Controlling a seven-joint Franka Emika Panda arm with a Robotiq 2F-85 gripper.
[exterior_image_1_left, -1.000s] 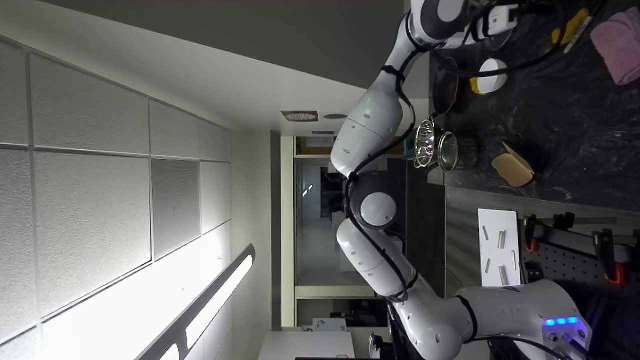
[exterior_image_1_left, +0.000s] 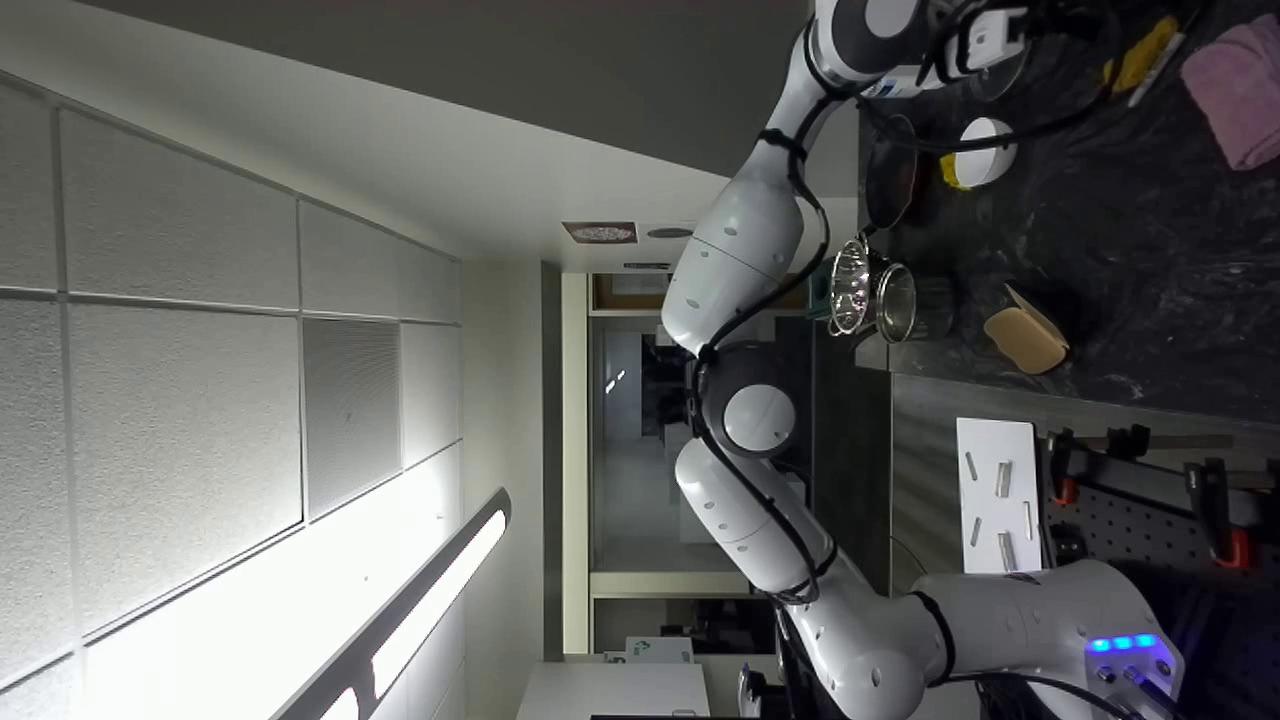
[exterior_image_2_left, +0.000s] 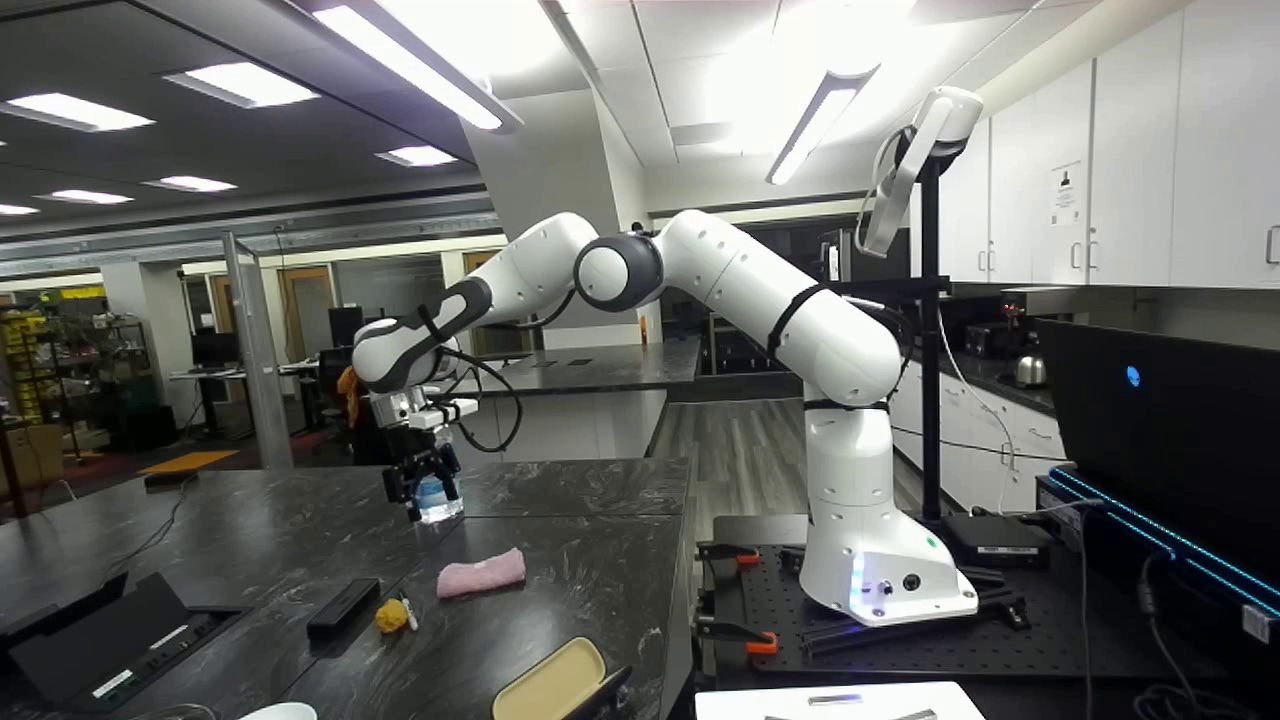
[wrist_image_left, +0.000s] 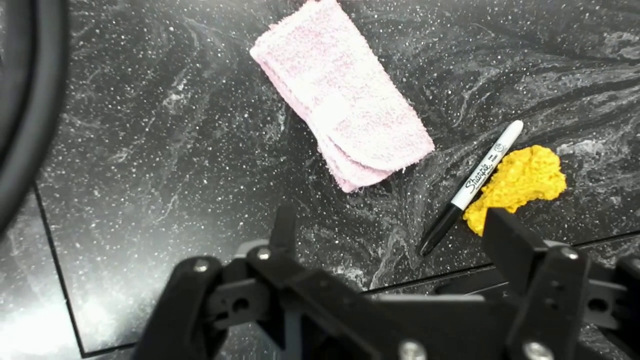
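My gripper stands open in the wrist view, its two dark fingers wide apart, with tabletop and a marker's black cap showing between their tips. Beyond the fingers lies a folded pink cloth (wrist_image_left: 348, 96). To its right, a Sharpie marker (wrist_image_left: 474, 180) with a black cap rests against a crumpled yellow lump (wrist_image_left: 525, 177); the right fingertip overlaps the lump's lower edge in this view. From exterior view 2, the gripper (exterior_image_2_left: 422, 487) points down over the far part of the table, in line with a clear bottle (exterior_image_2_left: 440, 506) partly hidden by the fingers.
A tan open case (exterior_image_2_left: 552, 682) lies near the table's edge. Exterior view 1 shows a white bowl (exterior_image_1_left: 986, 154), a dark pan (exterior_image_1_left: 890, 180) and a metal pot (exterior_image_1_left: 896, 302). A black slab (exterior_image_2_left: 343, 608) sits near the marker. Bare tabletop surrounds the cloth.
The arm's wrist end has shifted slightly left in exterior view 1. The cloth, bowl, pan and pot stand where they were.
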